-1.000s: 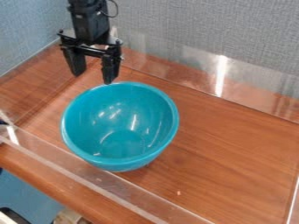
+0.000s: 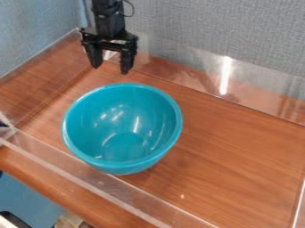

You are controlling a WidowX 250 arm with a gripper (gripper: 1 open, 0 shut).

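My black gripper (image 2: 111, 55) hangs at the back left of the camera view, open, with its two fingers spread apart over the wooden floor. In front of it sits a large turquoise bowl (image 2: 123, 152), upright, with nothing visible inside. The gripper is behind the bowl, apart from it.
The wooden surface (image 2: 233, 165) is clear to the right of the bowl and at the far left. Grey textured walls (image 2: 215, 36) close off the back and left. Clear plastic edging runs along the back and the front left.
My gripper has moved back and slightly to the right, away from the bowl. The bowl has not visibly moved.
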